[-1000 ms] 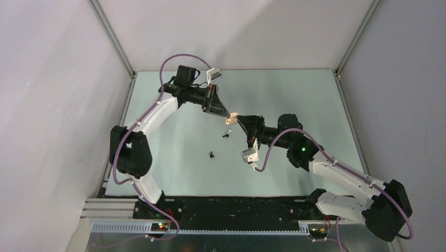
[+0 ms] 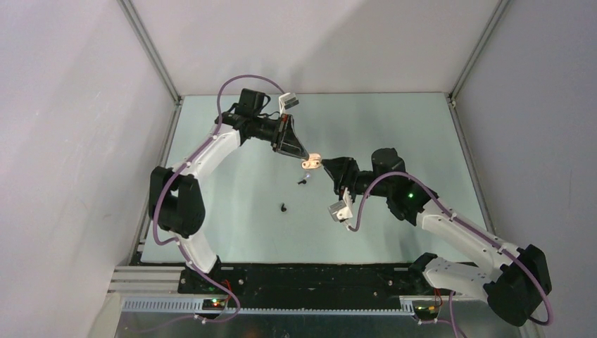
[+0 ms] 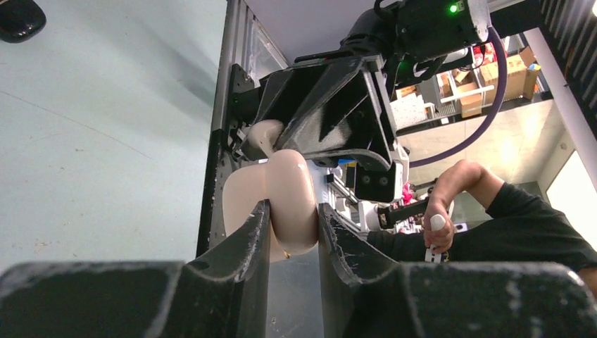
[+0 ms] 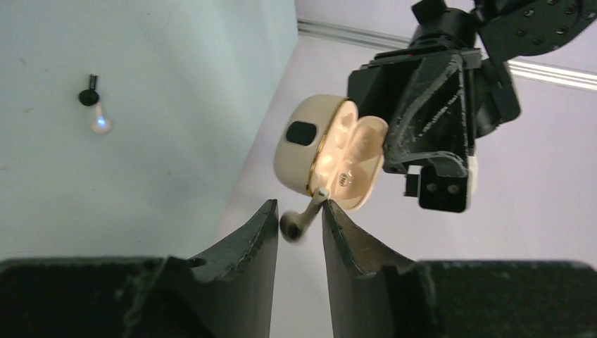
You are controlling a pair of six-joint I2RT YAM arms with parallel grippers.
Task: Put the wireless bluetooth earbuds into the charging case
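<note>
The cream charging case [image 3: 246, 190], lid up, is clamped in my left gripper above the table. Its two hollows face the right arm in the right wrist view, where the case [image 4: 301, 151] appears large. My right gripper has its fingers apart, gripping nothing. A white earbud [image 4: 293, 224], blurred and tilted, shows in the gap between them, its stem toward the case's lower edge and its body outside the hollows. The left wrist view shows this earbud [image 3: 265, 134] beside the right fingers. A second white earbud [image 4: 101, 124] lies on the table.
A black earbud [image 4: 89, 97] touches the white one on the table. Another small black piece [image 2: 283, 208] lies nearer the front. A glossy black case [image 3: 20, 20] sits at the left wrist view's corner. The surrounding table is bare.
The fingers of my right gripper let go of the white earbud while it was still outside the charging case's hollows. My right gripper has drawn back slightly to the right. The earbud has tipped over. The left gripper keeps its hold on the case.
</note>
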